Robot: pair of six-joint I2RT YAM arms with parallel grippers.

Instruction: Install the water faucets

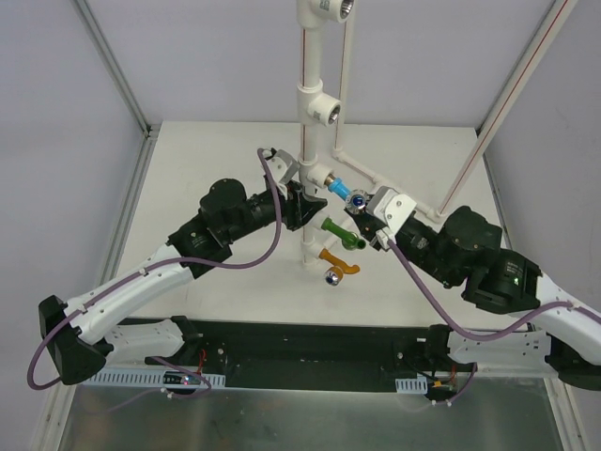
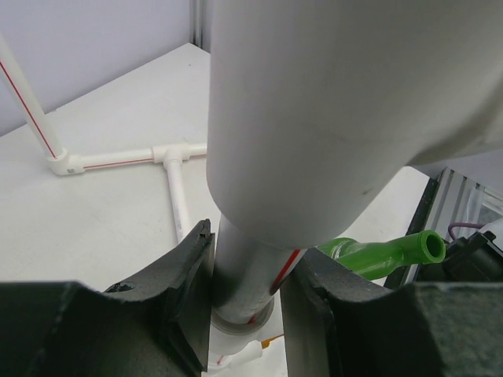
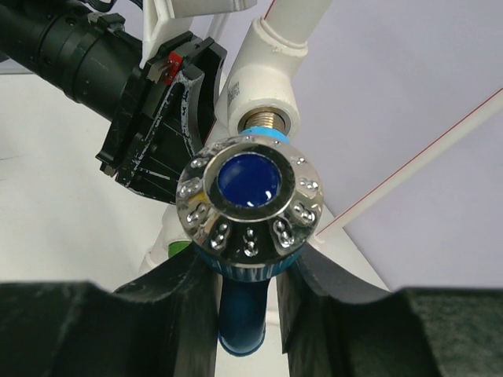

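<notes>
The blue faucet (image 1: 339,189), with its chrome handle (image 3: 250,188) and blue cap, points into a fitting (image 3: 259,94) on the upright white pipe. Brass thread (image 3: 266,120) still shows between them. My right gripper (image 1: 369,225) is shut on the faucet below the handle; the spout hangs between its fingers. Around the upright pipe (image 2: 253,267) stands my left gripper (image 1: 308,201), its fingers (image 2: 185,287) close against both sides; how firmly they press is hard to see. Lower on the pipe are a green faucet (image 1: 340,232) and an orange one (image 1: 339,261).
Two empty fittings (image 1: 325,110) with open sockets face right higher on the pipe. Thin white pipes (image 1: 376,177) run along the white table (image 1: 216,291) behind and up to the right. The table's left part is clear.
</notes>
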